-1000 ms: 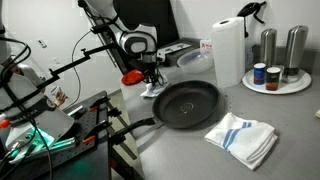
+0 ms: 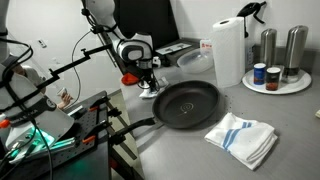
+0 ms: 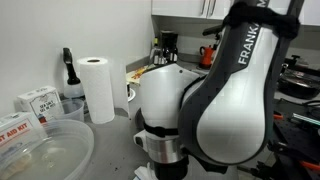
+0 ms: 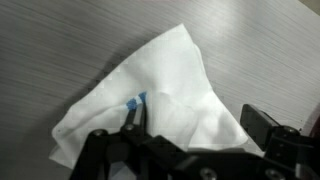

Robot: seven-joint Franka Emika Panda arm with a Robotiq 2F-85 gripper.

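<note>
A crumpled white cloth (image 4: 150,75) with a blue stripe lies on the grey counter. In the wrist view it spreads under my gripper, whose fingers stand apart. The left finger (image 4: 128,148) overlaps the cloth near the stripe, while the right finger (image 4: 275,142) is out past the cloth's edge. Whether the fingers touch the fabric cannot be told. In exterior view 1 the cloth (image 2: 150,93) shows only as a small white patch below the gripper, left of the black frying pan (image 2: 185,103). The fingertips are hidden in exterior view 2.
A folded white towel with blue stripes (image 2: 240,139) lies to the right of the pan. Behind the pan stand a clear plastic bowl (image 2: 196,62) and a paper towel roll (image 2: 230,48). A white plate (image 2: 299,84) carries jars and shakers.
The gripper has come down closer to the cloth, and its body has shifted slightly left and tilted. The pan and folded towel have stayed put.
</note>
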